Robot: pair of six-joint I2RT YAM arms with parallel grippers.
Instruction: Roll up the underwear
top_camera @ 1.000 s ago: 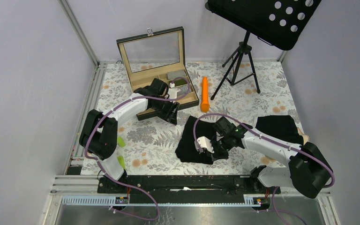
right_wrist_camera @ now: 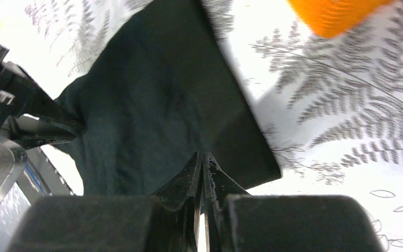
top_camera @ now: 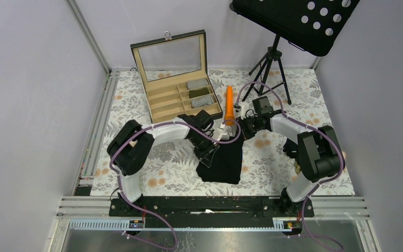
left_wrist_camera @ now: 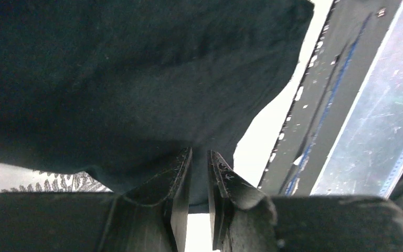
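The black underwear (top_camera: 223,165) lies spread on the floral mat near the front middle. In the top view my left gripper (top_camera: 208,155) is low over its left part; in the left wrist view that gripper has its fingertips close together against the dark cloth, and what is between them is hard to see. My right gripper (top_camera: 245,131) is at the cloth's upper right corner; in the right wrist view its fingertips (right_wrist_camera: 194,165) are nearly together over the fabric.
An open compartment box (top_camera: 165,110) with rolled items stands at the back. An orange tube (top_camera: 229,100) lies behind the cloth, and a music stand tripod (top_camera: 273,55) is at back right. More black cloth (top_camera: 289,147) lies at the right.
My left gripper has moved from the box down onto the underwear. My right gripper has moved from the front edge up to the cloth's back right corner.
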